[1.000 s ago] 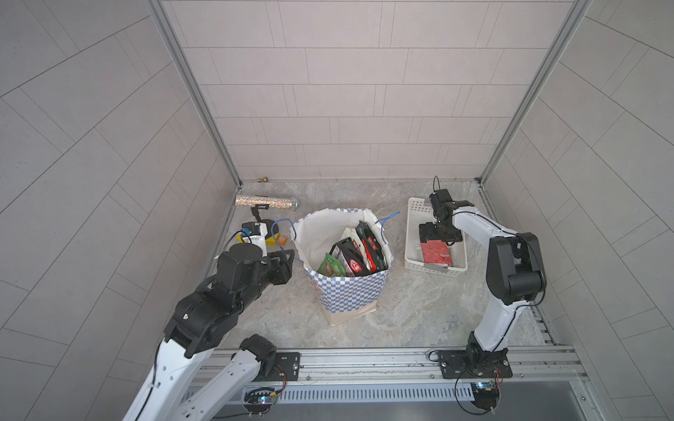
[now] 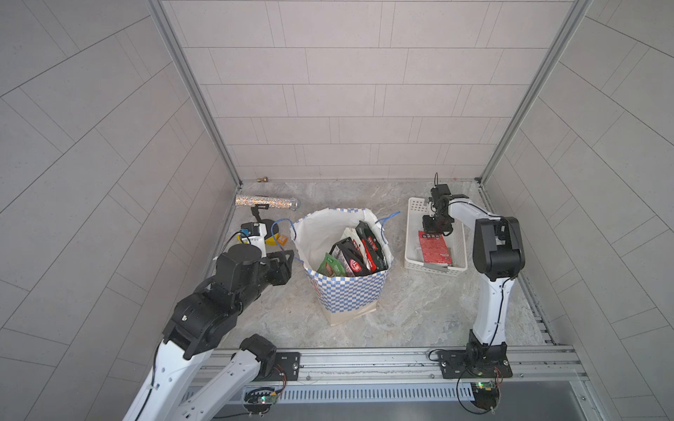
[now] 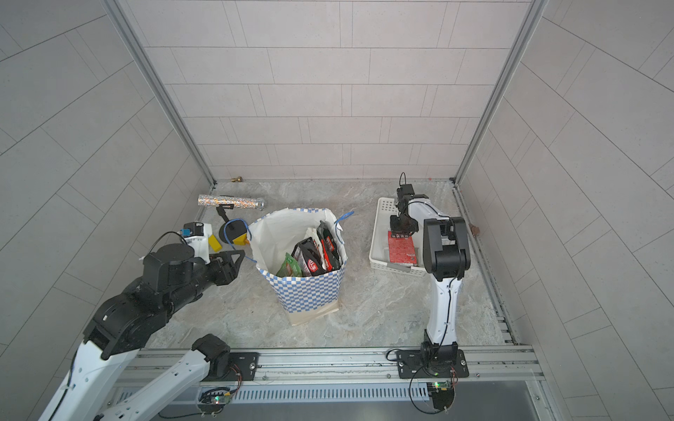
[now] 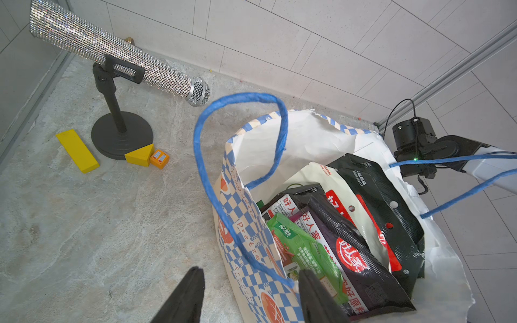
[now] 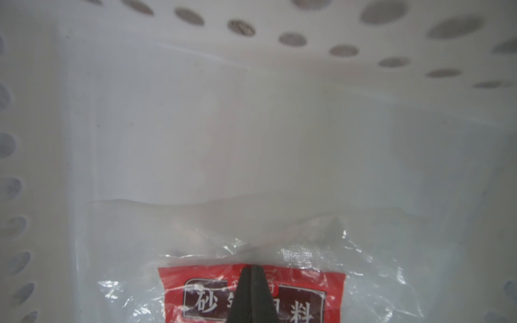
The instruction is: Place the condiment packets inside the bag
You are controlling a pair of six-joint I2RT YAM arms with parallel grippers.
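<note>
The open paper bag (image 2: 348,293), blue-and-white checked with a white lining, stands mid-table; several condiment packets (image 4: 352,242) lean inside it, black, white and green among them. A red packet (image 2: 434,247) lies in the white basket to the right. Over the far end of that packet, my right gripper is shut, its fingertips together with nothing showing between them; whether they touch the packet I cannot tell. My left gripper is beside the bag's left side, fingers apart, with part of the checked wall and the blue handle (image 4: 202,145) showing between them.
The white basket (image 3: 380,217) has perforated walls and also holds clear plastic wrapping (image 5: 377,237). At the back left are a glittering microphone (image 4: 123,59) on a black stand (image 4: 121,134) and small yellow blocks (image 4: 77,150). Bare table lies between bag and basket.
My right arm has swung inward to the left, its elbow now nearer the bag. More of the red packet shows below the right gripper. The left arm and bag look nearly unchanged.
</note>
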